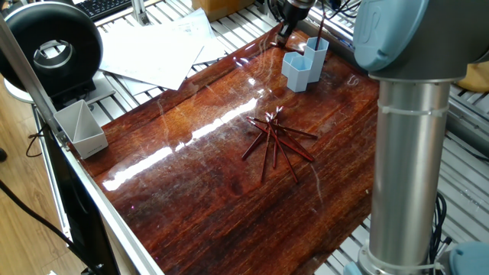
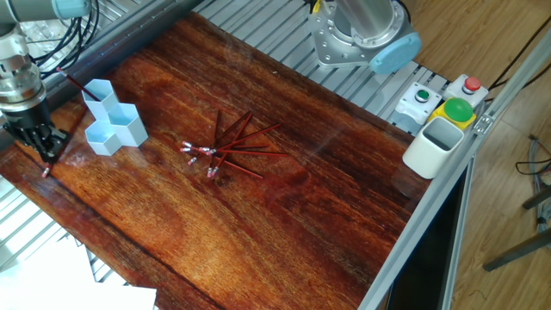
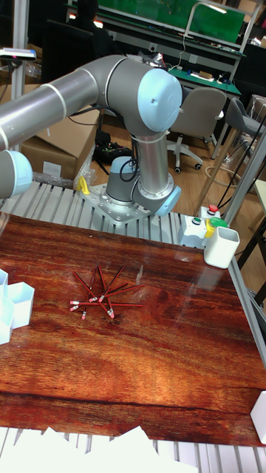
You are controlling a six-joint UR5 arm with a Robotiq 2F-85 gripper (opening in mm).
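Note:
My gripper (image 2: 53, 146) is low at the far left of the table in exterior view 2, its dark fingers right at a single pencil (image 2: 74, 129). Whether they are closed around that pencil or only beside it, I cannot tell. In exterior view 1 the gripper (image 1: 283, 40) shows small at the top edge; exterior view 3 leaves it out. Next to it stands a light-blue holder of joined hexagonal cups (image 2: 131, 132), with one dark pencil (image 2: 81, 85) leaning out of the rear cup. Several dark red pencils (image 1: 276, 145) lie crossed in a loose pile mid-table.
A white open container (image 1: 82, 130) stands at one table edge, and another white cup (image 2: 432, 148) is near the buttons (image 2: 459, 109). White papers (image 1: 157, 53) lie beyond the table's edge. The wooden table (image 2: 284, 232) is bare around the pile.

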